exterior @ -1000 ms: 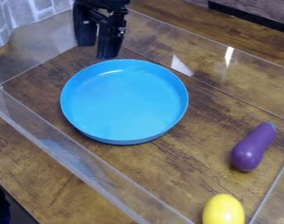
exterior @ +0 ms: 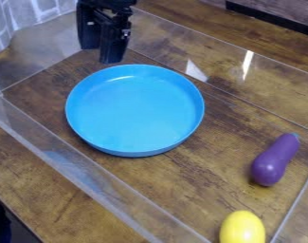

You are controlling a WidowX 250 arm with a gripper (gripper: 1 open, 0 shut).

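Note:
My black gripper (exterior: 103,47) hangs at the upper left of the camera view, above the far rim of a blue round plate (exterior: 135,109), with its fingers pointing down and apart. It is open, and I see nothing between its fingers. A purple eggplant (exterior: 274,159) lies on the wooden surface to the right of the plate, and a yellow egg-shaped object (exterior: 243,228) sits at the bottom right.
Clear transparent walls or strips border the wooden work area (exterior: 182,190) on several sides. Bare wood shows between the plate and the yellow object and at the lower left.
My gripper has shifted slightly at the upper left; the plate, eggplant and yellow object have not moved.

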